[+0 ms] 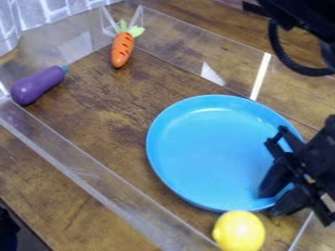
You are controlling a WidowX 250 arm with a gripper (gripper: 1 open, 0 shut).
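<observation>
My black gripper [285, 175] is at the right edge of the camera view, low over the right rim of a blue plate [210, 147]. Whether its fingers are open or shut is unclear. A yellow round object [240, 231], perhaps a lemon, lies just below the plate, left of and below the gripper.
An orange toy carrot [123, 47] lies at the back, and a purple eggplant [37, 85] at the left. Clear plastic walls border the wooden surface [98, 137], which is bare left of the plate.
</observation>
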